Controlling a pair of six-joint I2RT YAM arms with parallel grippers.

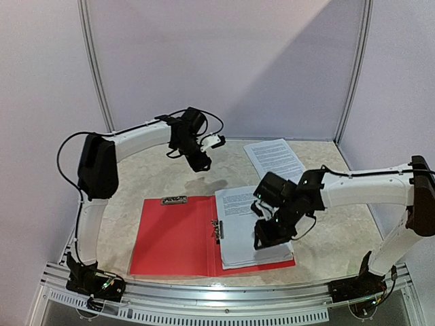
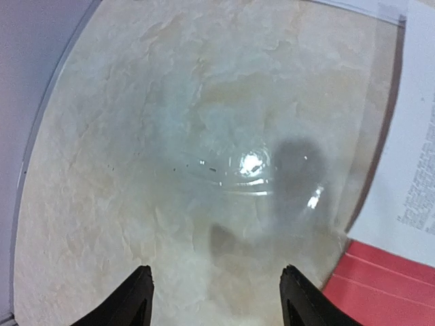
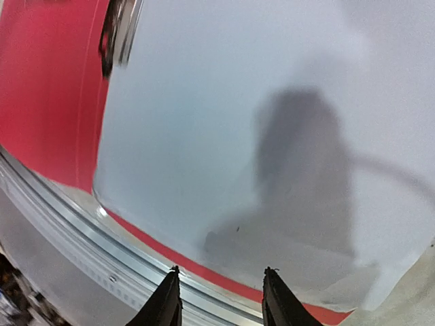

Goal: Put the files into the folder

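Note:
The red folder (image 1: 173, 238) lies spread open on the table, with a metal clip (image 1: 174, 200) at its upper left and a second clip (image 1: 218, 231) by the spine. On its right half rests a stack of white papers (image 1: 238, 234); a strip of red shows below the stack in the right wrist view. Another printed sheet (image 1: 275, 158) lies on the table behind the folder. Over bare table beyond the folder's left half hangs my left gripper, fingers apart and empty. My right gripper is open above the lower part of the stack, holding nothing.
Bare table (image 1: 333, 238) lies right of the folder. A metal rail (image 1: 224, 299) runs along the front edge. Upright panels (image 1: 224, 68) close off the back and sides.

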